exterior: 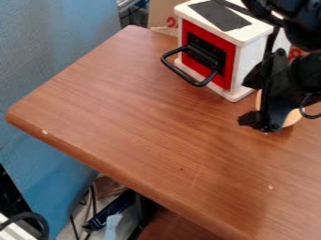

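A white box (235, 29) with a red front panel and a black loop handle (192, 77) stands on the wooden table (138, 112) at the back right. My black gripper (266, 117) is low at the right edge of the view, just right of and in front of the box. A round tan object (292, 118) is behind its fingers, partly hidden. I cannot tell whether the fingers are open or closed on it.
The left and middle of the tabletop are bare. A blue padded panel (44, 66) stands beyond the left edge. Cables and clutter lie below the table at the lower left.
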